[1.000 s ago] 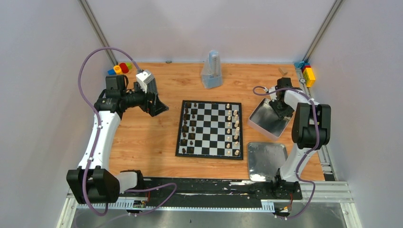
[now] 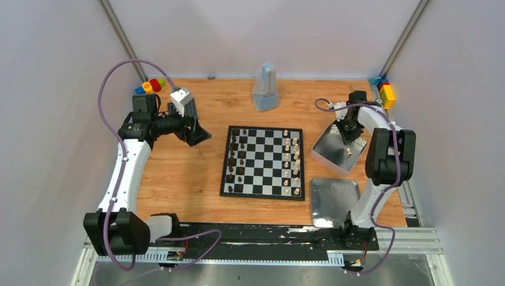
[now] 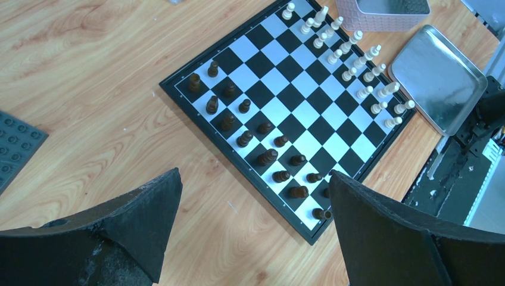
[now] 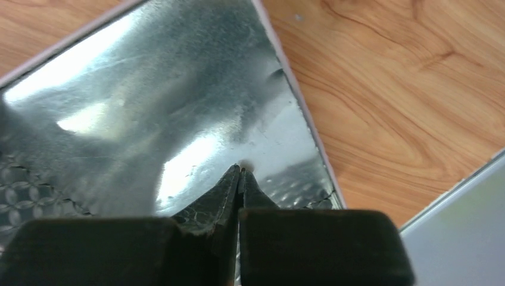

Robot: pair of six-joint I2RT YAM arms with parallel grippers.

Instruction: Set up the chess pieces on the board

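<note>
The chessboard (image 2: 266,162) lies mid-table. Dark pieces (image 3: 244,139) stand in two rows along its left side, white pieces (image 3: 351,40) in two rows along its right; the far right corner square looks bare. A small pale piece (image 2: 349,153) shows inside the metal bin (image 2: 329,162), just below my right gripper (image 2: 347,141). In the right wrist view, that gripper's fingers (image 4: 227,189) are shut over the bin, with nothing clear between them and only a small blurred brownish spot at their tips. Left of the board, my left gripper is wide open and empty.
A flat metal tray (image 2: 334,202) lies in front of the bin. Behind the board stands a bagged container (image 2: 265,87). Coloured blocks (image 2: 387,94) sit in the back corners. Bare wood lies left of the board.
My right gripper has shifted slightly left and back, with its arm. The pale piece now shows more clearly below it in the bin. The left arm has stayed still.
</note>
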